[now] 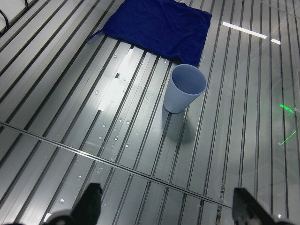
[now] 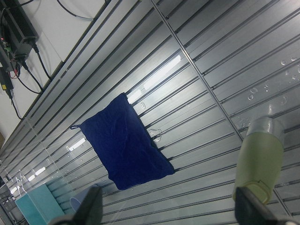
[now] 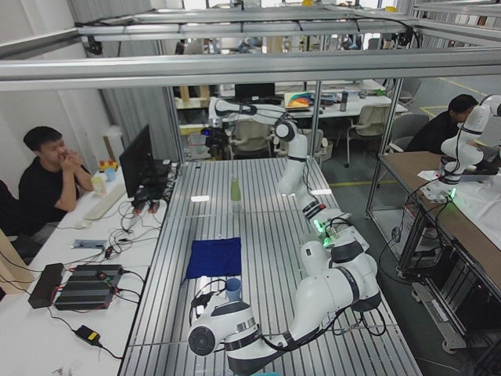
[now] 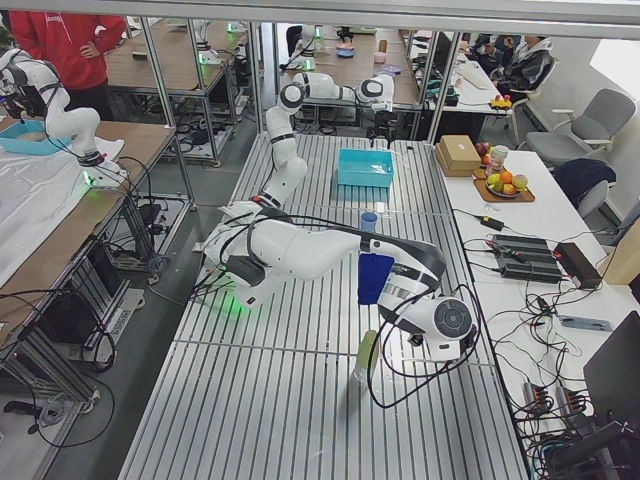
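Observation:
A light-blue cup (image 3: 233,289) (image 1: 184,88) stands upright on the slatted metal table, beside a folded dark blue cloth (image 3: 214,258) (image 2: 125,143). A green bottle (image 3: 236,189) (image 2: 258,161) stands farther along the table. My left gripper is above the table with the cup in front of it and apart from it; only dark finger edges show at the bottom of its wrist view. My right gripper hangs high at the other end, over the bottle's side, with dark fingertips at both lower edges, apart and open. The left fingertips also stand wide apart, empty.
A teal bin (image 4: 365,170) sits at one end of the table. A side desk (image 3: 94,329) carries black power units (image 3: 86,286), cables and a monitor; a fruit tray (image 4: 507,190) is on it. The middle of the table is mostly clear.

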